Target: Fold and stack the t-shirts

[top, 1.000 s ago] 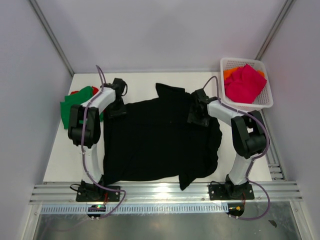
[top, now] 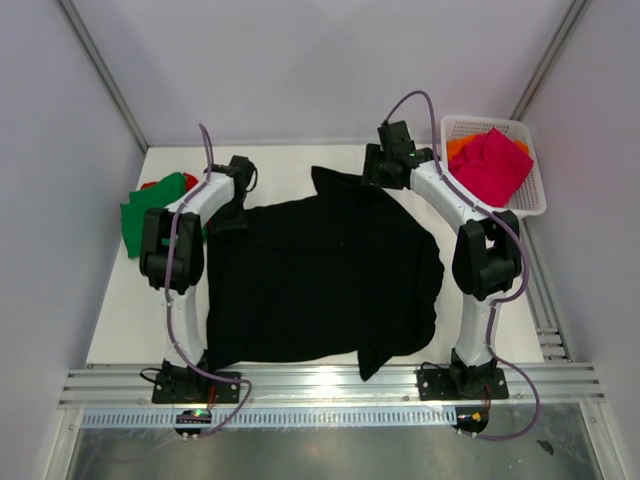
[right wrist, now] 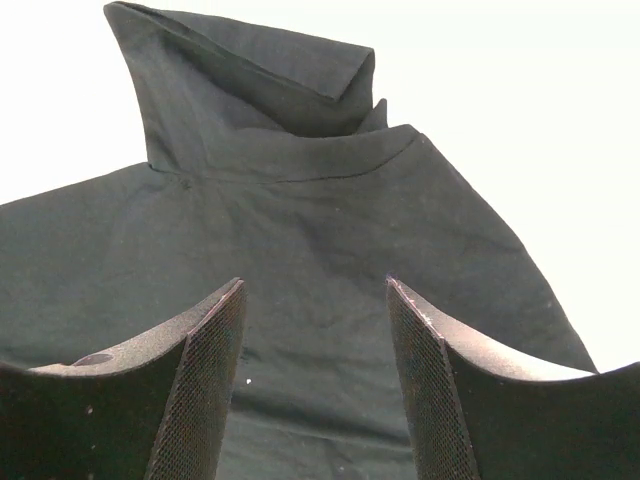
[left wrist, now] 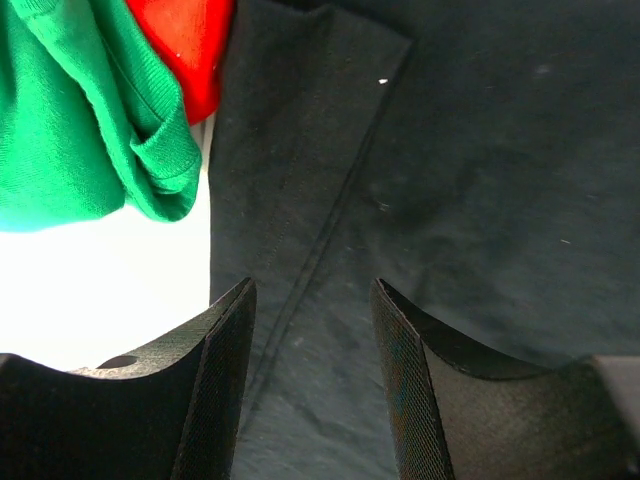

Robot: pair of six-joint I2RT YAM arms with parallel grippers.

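Observation:
A black t-shirt (top: pixel 310 280) lies spread over the middle of the table. One sleeve (top: pixel 335 181) sticks out at the back and another (top: pixel 375 361) hangs past the front edge. Over the shirt's back left part, my left gripper (top: pixel 230 222) is open; its view shows black cloth (left wrist: pixel 300 200) below the parted fingers (left wrist: pixel 225 350). My right gripper (top: pixel 374 168) is above the shirt's back edge, right of the back sleeve. In its view the fingers (right wrist: pixel 205 370) are wide apart, with the sleeve (right wrist: pixel 240 80) lying beyond them, its end partly turned over.
A green folded cloth (top: pixel 135 222) and a red one (left wrist: pixel 190 45) are stacked at the left, close beside the shirt's edge. At the back right stands a white basket (top: pixel 533 195) holding pink (top: pixel 490 168) and orange (top: pixel 459 146) cloth. The table's front left is bare.
My right gripper has moved toward the back and slightly left. The black shirt shows no visible change.

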